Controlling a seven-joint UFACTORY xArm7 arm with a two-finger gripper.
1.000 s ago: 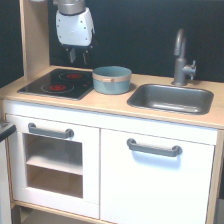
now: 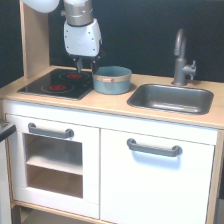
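Observation:
My gripper (image 2: 85,64) hangs from the white arm above the back right of the black stovetop (image 2: 52,83), its dark fingers just left of a teal pot (image 2: 112,84), which stands on the wooden counter. Whether the fingers touch the pot or are open is too small to tell.
A steel sink (image 2: 170,98) with a grey faucet (image 2: 180,57) is to the right. Below are white cabinets (image 2: 155,185) with grey handles and an open oven compartment. A wooden side panel (image 2: 34,40) rises at the back left, with a dark wall behind.
My arm has moved right and down, bringing the gripper nearer the pot and stovetop. The pot looks unmoved.

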